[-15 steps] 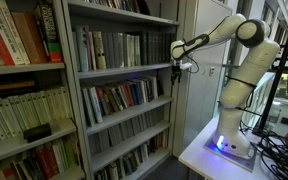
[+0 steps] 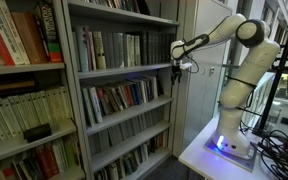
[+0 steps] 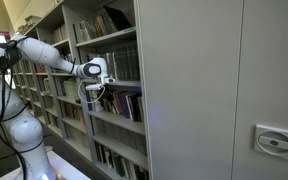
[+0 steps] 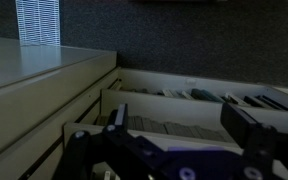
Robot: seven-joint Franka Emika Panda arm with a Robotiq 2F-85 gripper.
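Observation:
In the wrist view my gripper looks down past the shelves, its two dark fingers wide apart on either side of the frame, nothing between them. Exterior view 1 has the gripper (image 2: 185, 68) hanging small in front of the right end of the bookcase (image 2: 78, 95), near the shelf of upright books (image 2: 129, 96). From the other side, the gripper (image 3: 102, 84) appears before the same bookcase, clear of the books as far as I can tell.
My arm stands on a white table (image 2: 202, 158). A broad grey panel (image 3: 194, 90) closes off the bookcase's right side in exterior view 2. Dark cables (image 2: 280, 150) lie behind the arm's base. Open floor (image 4: 184, 40) shows in the wrist view.

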